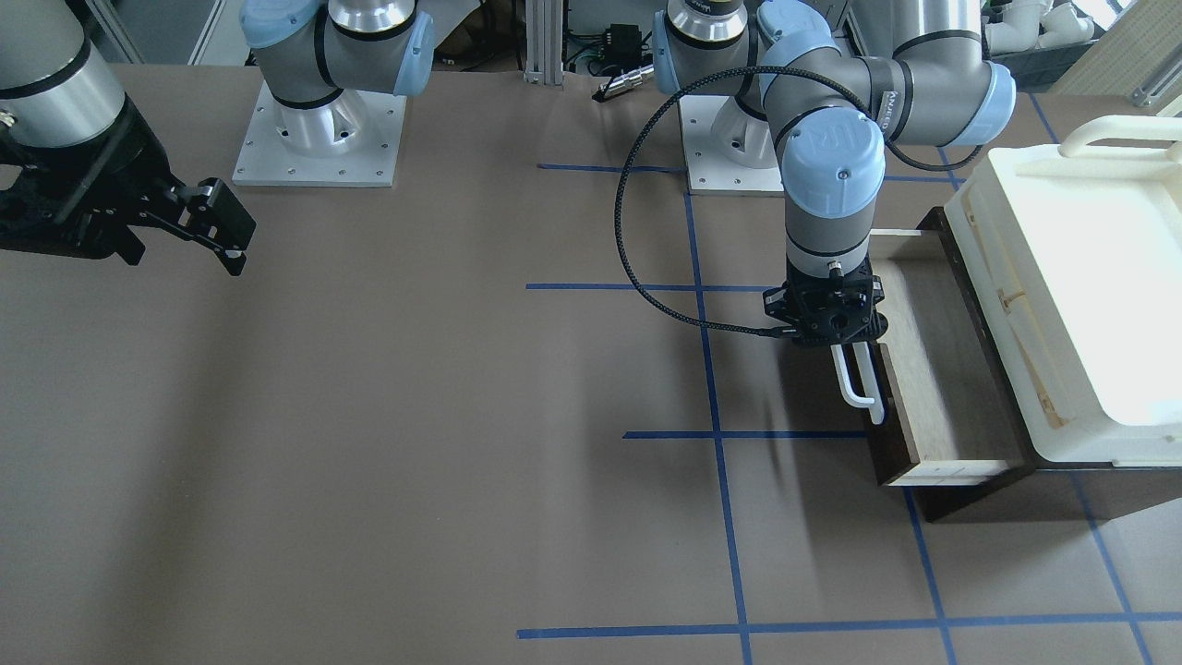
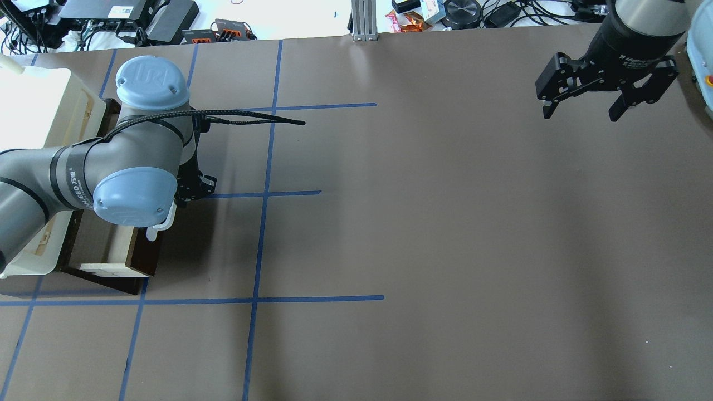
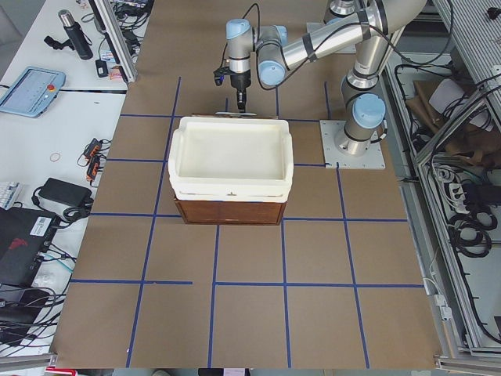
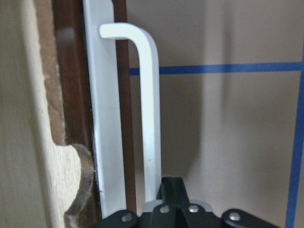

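Observation:
A wooden drawer point(image 1: 942, 366) with a dark front is pulled partly out of the dark cabinet point(image 1: 1053, 497) beneath a white tray point(image 1: 1091, 277). My gripper point(image 1: 826, 332) is down at the drawer's front, at one end of its white bar handle point(image 1: 845, 377). In the left wrist view the handle point(image 4: 149, 114) runs down into my black fingertips point(image 4: 168, 199), which look close together; whether they are clamped on it is hard to make out. In the left camera view the tray point(image 3: 231, 157) covers most of the cabinet point(image 3: 231, 211).
A second arm's black gripper point(image 2: 605, 87) stands apart at the opposite side. Other arm bases point(image 1: 316, 150) stand at the back. The floor between, marked with blue tape lines, is clear.

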